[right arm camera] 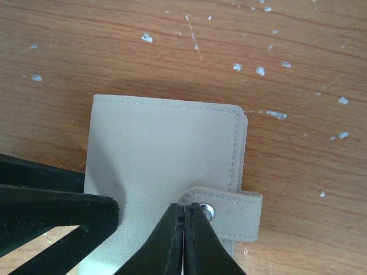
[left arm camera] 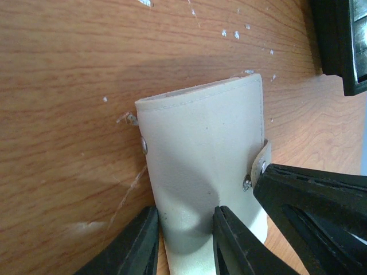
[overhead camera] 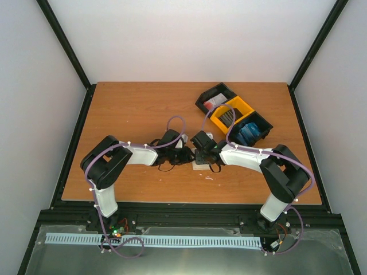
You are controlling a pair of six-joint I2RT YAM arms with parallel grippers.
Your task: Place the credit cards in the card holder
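A pale grey card holder stands out against the wood in both wrist views. Across its right edge folds a snap strap. My left gripper grips the holder's spine side, one finger on each face. My right gripper has its fingertips together with nothing between them, right over the strap beside the metal snap. From the left wrist view, the strap end and a stud show just beside the right gripper's tip. In the top view the arms cover most of the holder. I cannot make out loose credit cards.
Behind the right arm stands a row of bins: a black one with a red and white item, a yellow one with dark flat items, and a black one with blue items. The table's left half is clear.
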